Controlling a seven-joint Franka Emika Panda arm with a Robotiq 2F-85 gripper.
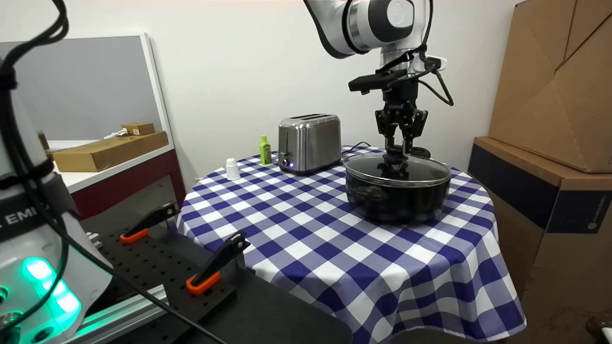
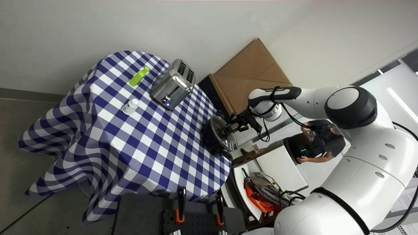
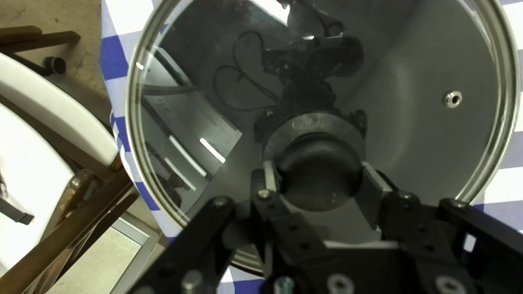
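A black pot (image 1: 396, 200) stands at the right side of the table in exterior view 1. Its glass lid (image 3: 416, 98) with a metal rim rests on top, and through the wrist view I look down onto it. The round black knob (image 3: 321, 171) at the lid's centre lies between my fingers, one on each side. My gripper (image 1: 398, 149) is shut on that knob from above. In exterior view 2 the pot (image 2: 211, 137) is at the table's right edge, with the arm reaching it from the right.
A silver toaster (image 1: 311, 143) stands left of the pot, near a green bottle (image 1: 265, 151) and a white bottle (image 1: 232, 169). Cardboard boxes (image 1: 516, 189) rise close on the right. The checked table (image 1: 287, 229) is clear at its middle and front.
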